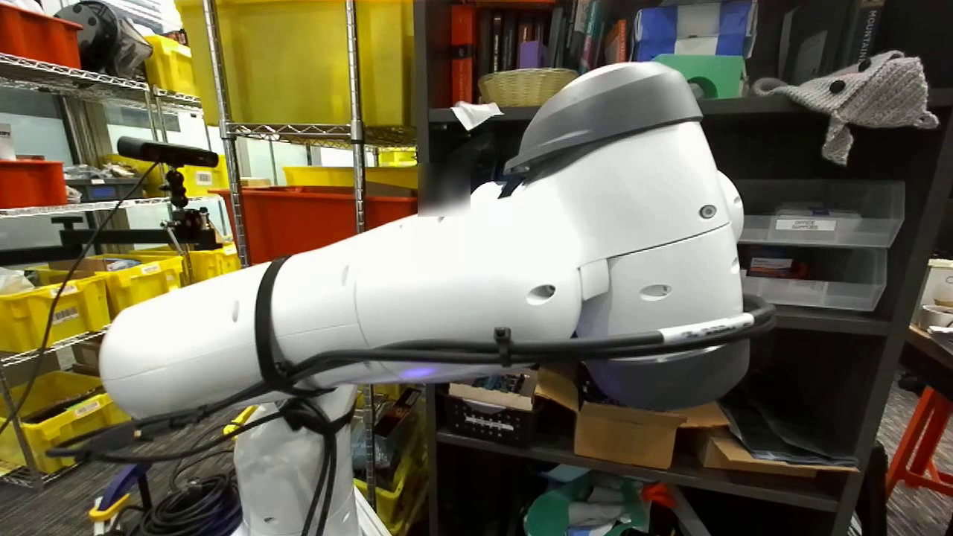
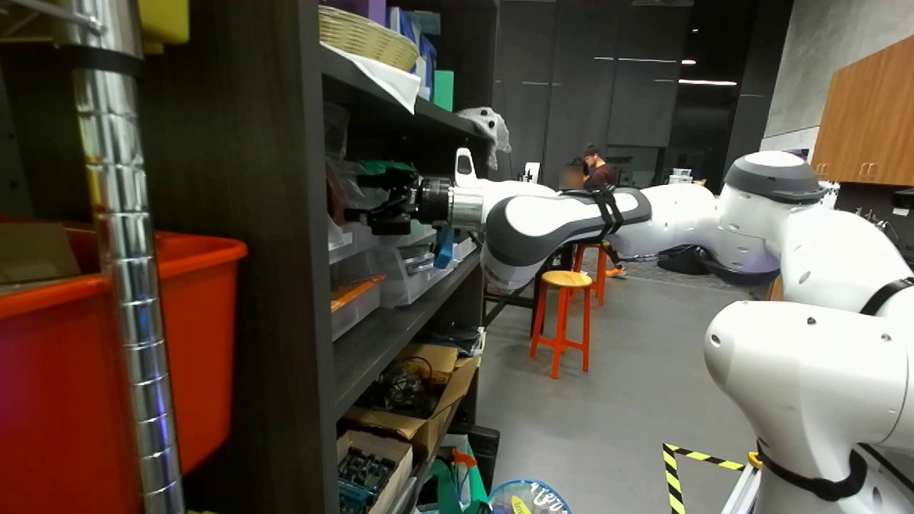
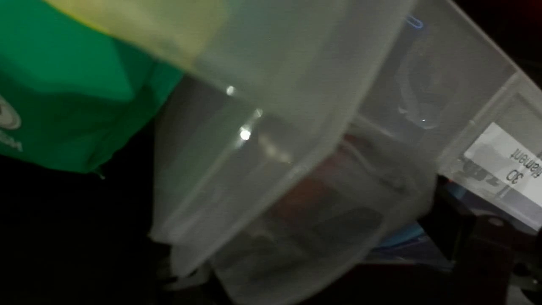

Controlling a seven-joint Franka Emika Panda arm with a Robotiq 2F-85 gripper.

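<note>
In exterior view 2 my black gripper (image 2: 366,198) reaches into the dark shelf unit, above the clear bins (image 2: 411,273). Its two fingers stand apart, one above the other, so it is open. A green bag (image 2: 383,166) shows just beyond the upper finger. Close up in the wrist view are a cloudy clear plastic bin and a clear plastic bag (image 3: 300,223), with something reddish inside the bag. The green bag (image 3: 76,91) fills the upper left there. A dark finger (image 3: 465,228) shows at lower right, close to the plastic. Whether it touches is unclear. In exterior view 1 the arm hides the gripper.
A clear bin labelled "3D filament" (image 3: 508,157) lies at the right of the wrist view. A wicker basket (image 2: 368,36) and a grey knitted toy (image 2: 488,128) sit on the shelf above. Open cardboard boxes (image 1: 625,435) stand below. Behind the arm, the floor has open space around an orange stool (image 2: 561,317).
</note>
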